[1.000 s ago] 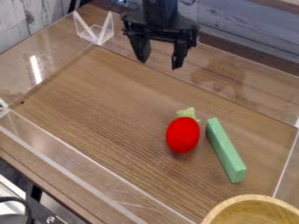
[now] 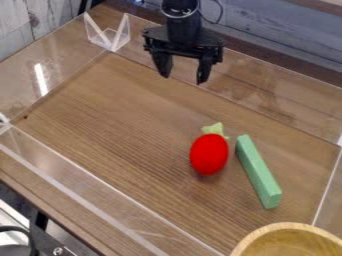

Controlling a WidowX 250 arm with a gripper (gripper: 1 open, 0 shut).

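The black gripper [image 2: 183, 66] hangs open at the back centre of the wooden table [image 2: 107, 120], fingers spread and pointing down, with nothing visible between them. Lower right of centre lies a red oval object [image 2: 209, 154], with a small pale green piece [image 2: 214, 129] just behind it. A long green bar [image 2: 258, 172] lies diagonally to the right of the red object.
A yellow bowl [image 2: 291, 240] is cut off at the bottom right corner. Clear plastic pieces stand at the back left and left edge. The left and middle of the table are bare.
The gripper has moved slightly down in the view, while the red object and green bar stay in place.
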